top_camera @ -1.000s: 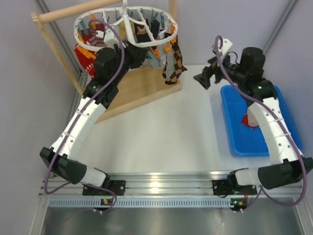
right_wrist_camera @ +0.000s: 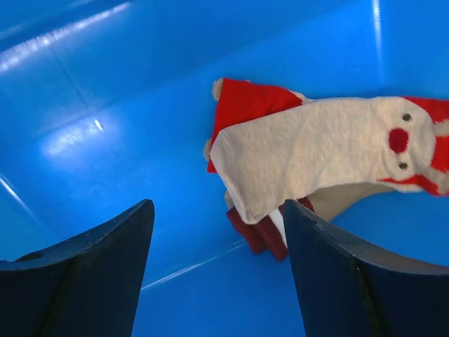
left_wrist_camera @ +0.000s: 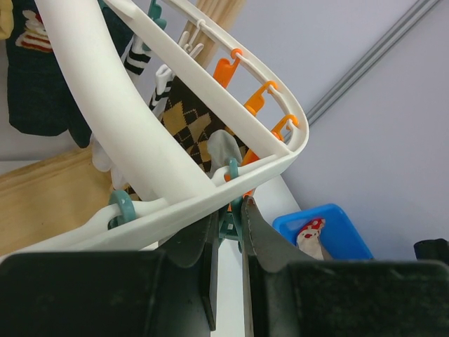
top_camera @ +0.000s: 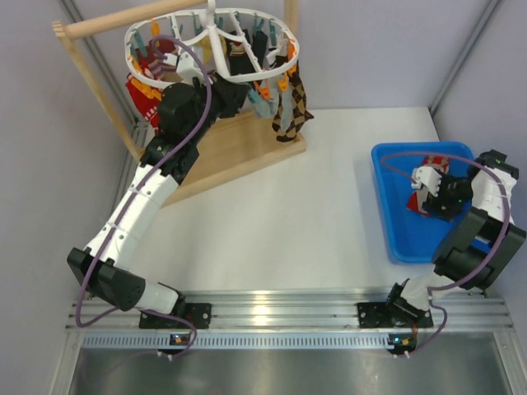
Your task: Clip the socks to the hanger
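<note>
The white round hanger (top_camera: 212, 80) hangs at the upper left with several socks on its teal and orange clips. At its front rim, my left gripper is shut on a teal clip (left_wrist_camera: 233, 168). Past that spot hang a grey sock (left_wrist_camera: 223, 149) and a brown-and-black checked sock (top_camera: 290, 115). In the blue bin (top_camera: 394, 230), a beige-and-red sock (right_wrist_camera: 302, 151) with a face pattern lies over a darker red-striped one (right_wrist_camera: 265, 235). Above them, my right gripper stands partly open, its fingers apart and nothing held.
A wooden stand (top_camera: 235, 152) holds the hanger, its base on the white table (top_camera: 329, 206). Bare table lies between stand and bin. The bin's walls surround the right gripper.
My right arm has swung from over the middle of the table to the right and down into the bin, above the socks. The left arm and hanger have stayed put.
</note>
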